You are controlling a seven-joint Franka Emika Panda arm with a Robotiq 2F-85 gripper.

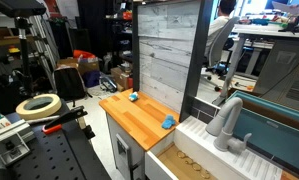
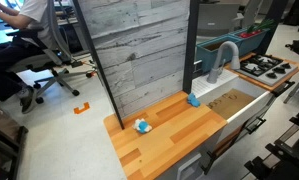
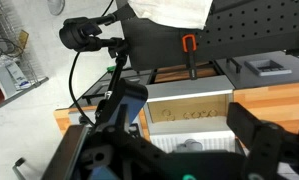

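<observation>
In the wrist view my gripper points down over a black table and a sink unit. Its dark fingers [image 3: 99, 150] stand apart at the lower edge, with no object visible between them. On the wooden counter [image 2: 174, 135] lie a blue object [image 2: 193, 100] and a small blue-and-white one [image 2: 142, 125]. The same blue object [image 1: 169, 122] sits close to the sink edge in the first exterior view. A grey faucet [image 1: 226, 120] rises behind the basin [image 3: 187, 113], whose floor is tan. I cannot make out the gripper clearly in the exterior views.
The black table [image 1: 69, 155] stands in front of the counter, bearing an orange-red clamp-like piece [image 3: 190, 45]. A white cloth [image 3: 174, 8] lies on it. A stove top [image 2: 269, 68] is beyond the sink. A plank wall [image 2: 144, 60] backs the counter, whose middle is clear.
</observation>
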